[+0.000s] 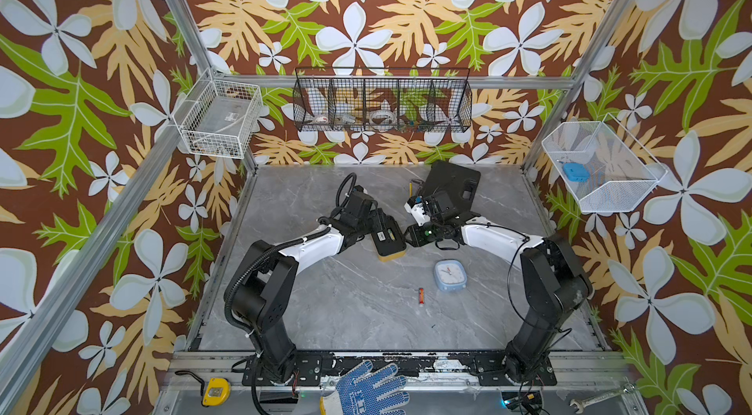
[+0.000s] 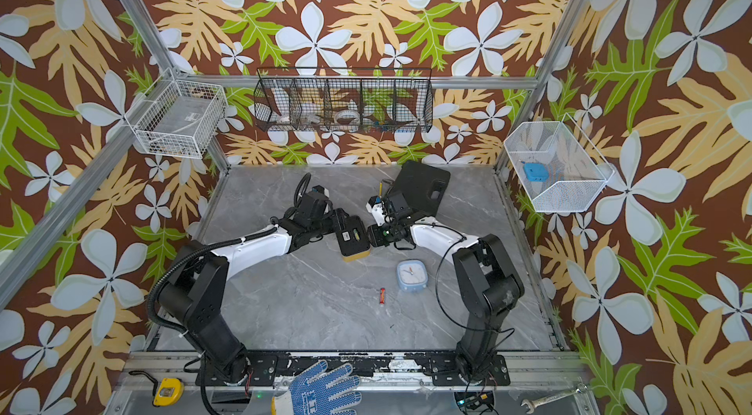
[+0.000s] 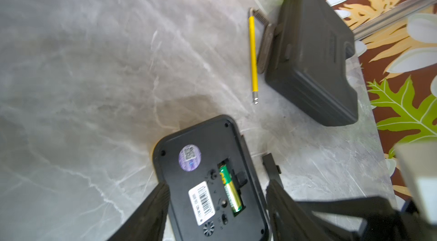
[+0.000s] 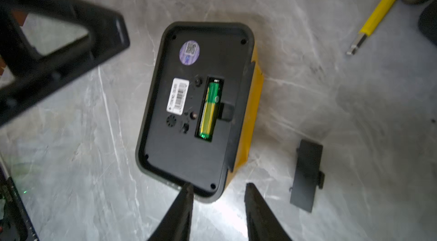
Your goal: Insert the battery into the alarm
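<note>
The alarm (image 1: pixel 388 238) (image 3: pixel 211 177) (image 4: pixel 191 113) lies back-up, black with yellow sides. A green battery (image 3: pixel 229 188) (image 4: pixel 209 109) sits in its open compartment. The detached cover (image 4: pixel 306 175) lies beside it. My left gripper (image 1: pixel 381 219) is over the alarm, fingers apart, nothing seen between them. My right gripper (image 1: pixel 415 234) stands at the alarm's right in the top views, fingers apart and empty. A red-orange battery (image 1: pixel 421 296) lies on the table toward the front.
A blue clock (image 1: pixel 450 274) sits front right. A black case (image 3: pixel 309 54) and a yellow-handled screwdriver (image 3: pixel 253 54) lie behind. Wire baskets (image 1: pixel 381 101) hang above the table. The left part of the tabletop is clear.
</note>
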